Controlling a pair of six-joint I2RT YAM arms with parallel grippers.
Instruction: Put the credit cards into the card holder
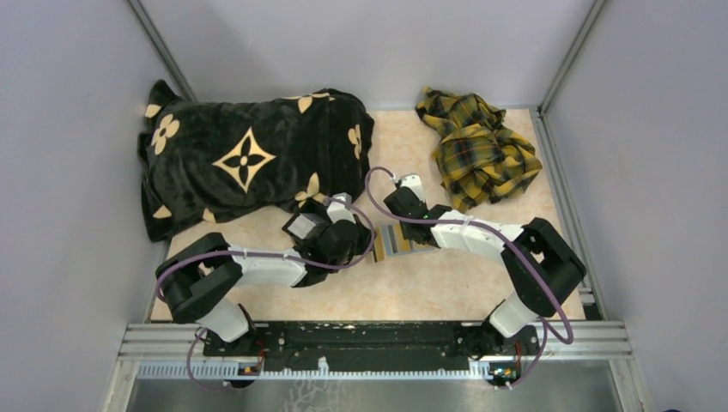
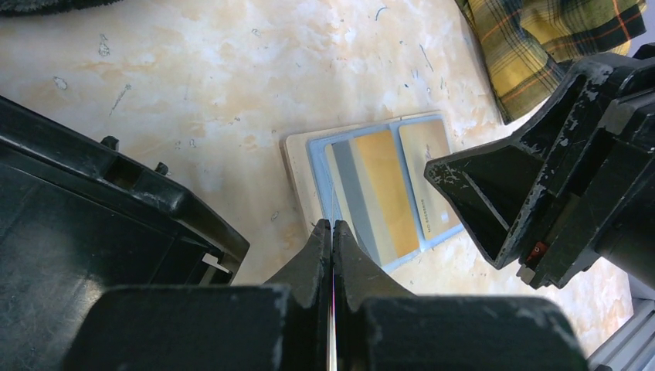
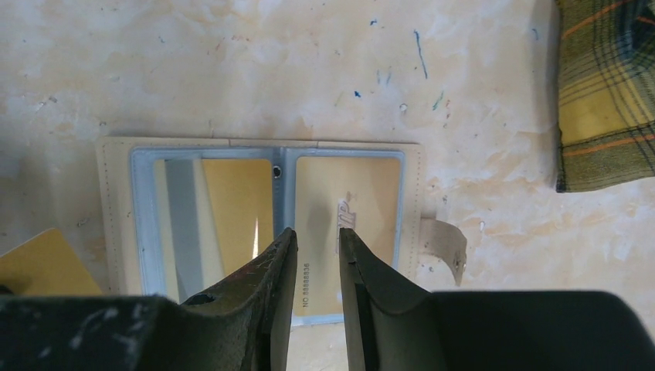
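Note:
The card holder (image 3: pixel 421 166) lies spread open flat on the table. Striped grey-and-gold cards (image 3: pixel 239 201) show in its left side, and a tan panel or card (image 3: pixel 375 193) fills the right side. My left gripper is shut at the holder's near-left edge, its fingers pinching a thin card seen edge-on. That gold card (image 3: pixel 46 267) shows face-on in the right wrist view, just left of the holder. Over the holder's right side, my right gripper keeps its fingers narrowly apart; the holder shows through the gap, and nothing gripped is visible.
A black tray (image 2: pixel 181 205) stands close beside my left gripper. A dark patterned blanket (image 1: pixel 283 154) covers the back left, and a yellow plaid cloth (image 1: pixel 481 154) lies at the back right. Bare table spreads in front of the holder.

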